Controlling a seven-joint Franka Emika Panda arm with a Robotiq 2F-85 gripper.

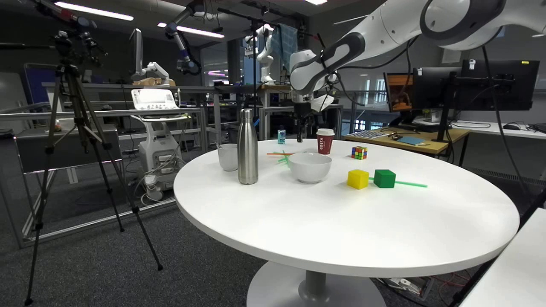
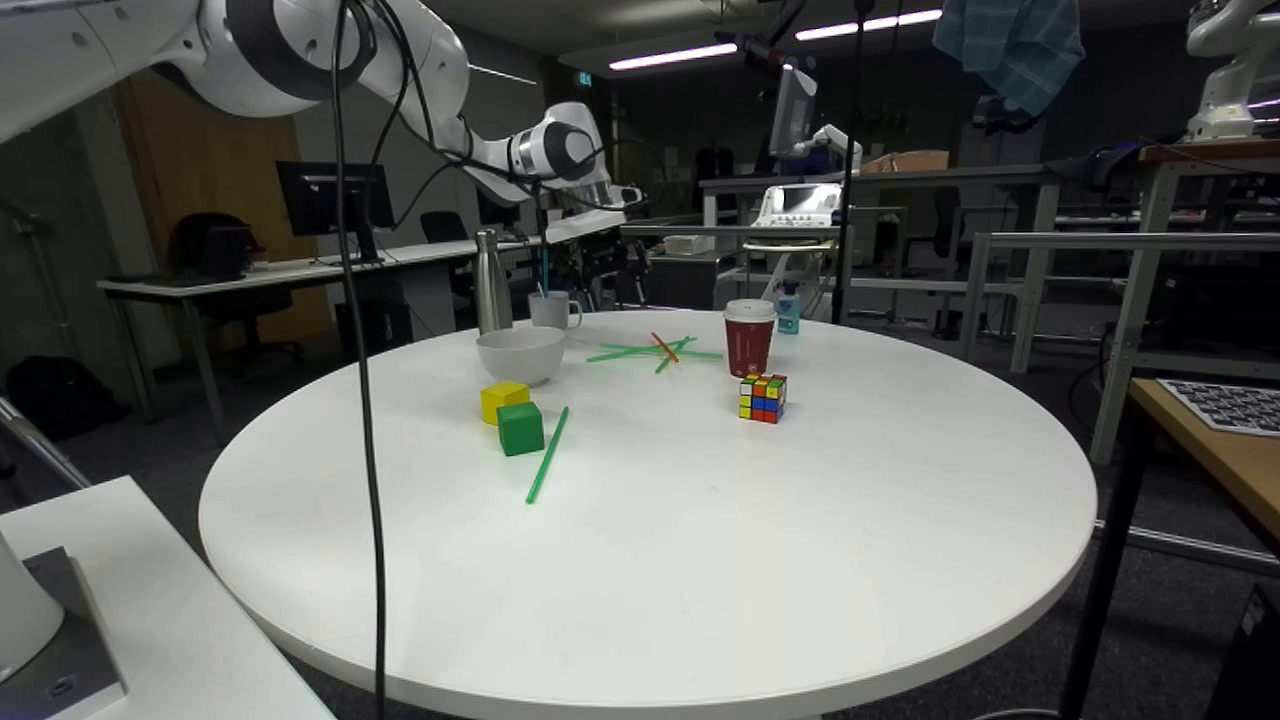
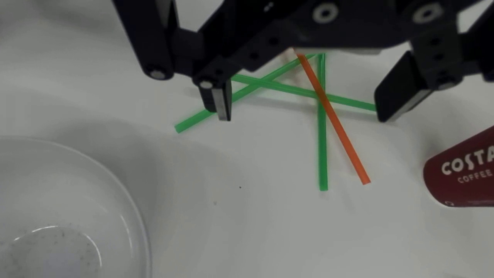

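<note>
My gripper stands open in the wrist view, with a wide gap between its fingers and nothing held. Beyond that gap, several green straws and one orange straw lie crossed on the white table. Seen in exterior view 1, the gripper hangs above the far side of the table. The same straw pile shows in exterior view 2, with the orange straw across the green ones. A separate green straw lies beside the green cube.
Near the straws are a white bowl and a red Costa cup. A steel bottle, grey mug, yellow cube, puzzle cube and small blue bottle also stand on the table. Its near part is clear.
</note>
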